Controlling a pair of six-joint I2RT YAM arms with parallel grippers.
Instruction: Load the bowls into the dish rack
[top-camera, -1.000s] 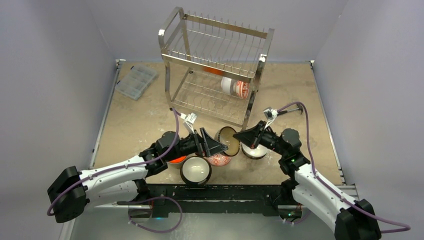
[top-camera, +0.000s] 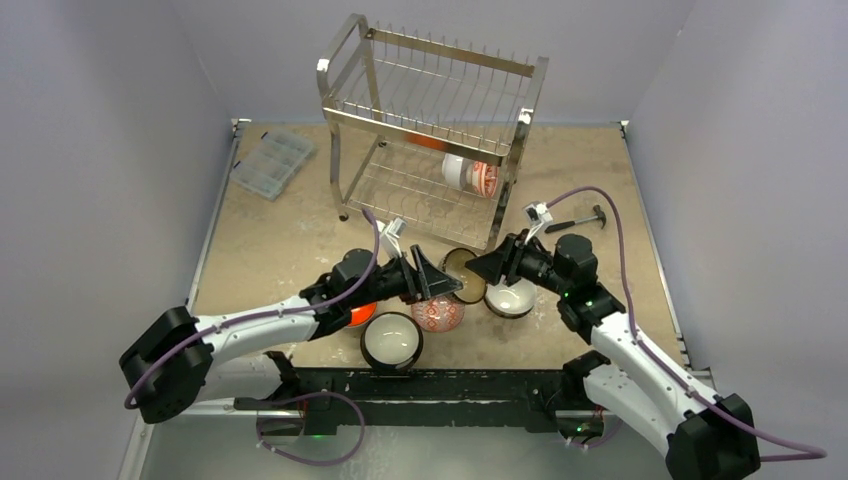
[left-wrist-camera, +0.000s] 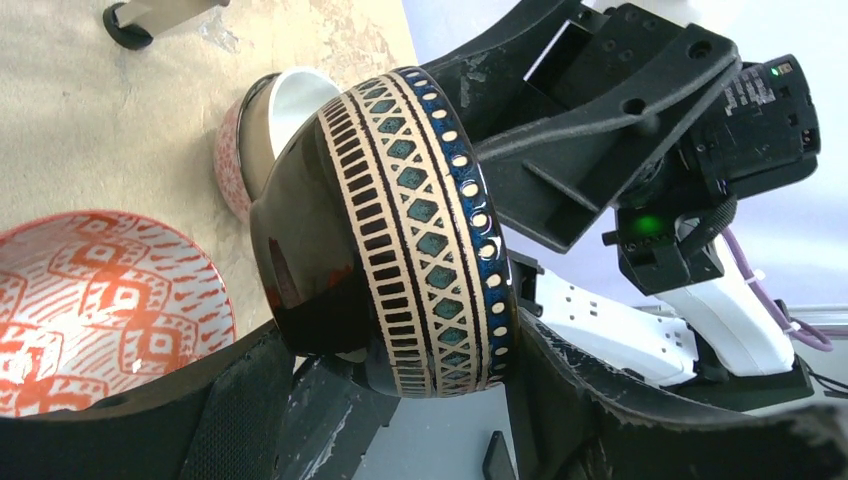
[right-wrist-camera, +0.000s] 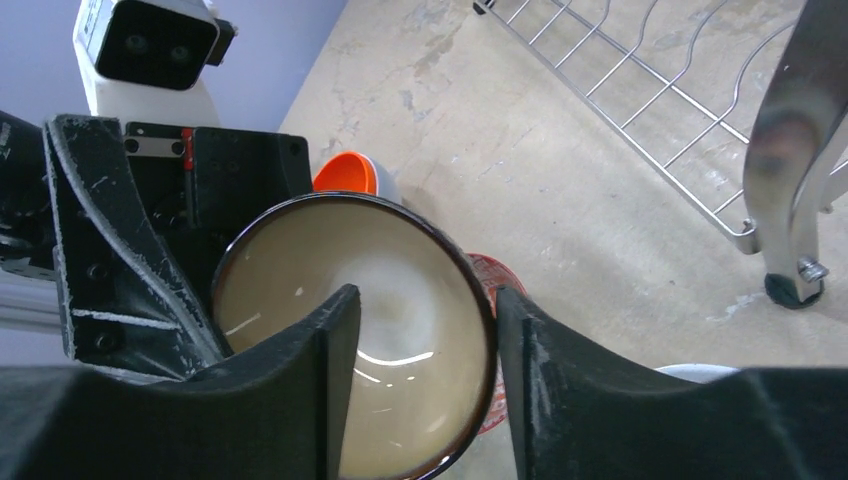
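A dark patterned bowl with beige inside (top-camera: 460, 270) (left-wrist-camera: 390, 240) (right-wrist-camera: 390, 400) is held up between both grippers at the centre front. The fingers of my left gripper (top-camera: 435, 280) straddle it in the left wrist view. My right gripper (top-camera: 480, 265) has its fingertips at the rim, one inside, one outside; whether either grips firmly I cannot tell. Below lies a red patterned bowl (top-camera: 437, 318), with a black-rimmed bowl (top-camera: 392, 342), an orange bowl (top-camera: 362, 313) and a white bowl (top-camera: 510, 298) around it. The steel rack (top-camera: 430, 140) holds two bowls on its lower right.
A clear plastic box (top-camera: 270, 162) lies at back left. A hammer (top-camera: 590, 219) lies right of the rack. The table (top-camera: 250, 250) is clear at left front. The rack's leg stands close to the right gripper.
My left arm has moved slightly right, and the right wrist has shifted slightly toward the back. The held bowl stays between the grippers, shifted slightly.
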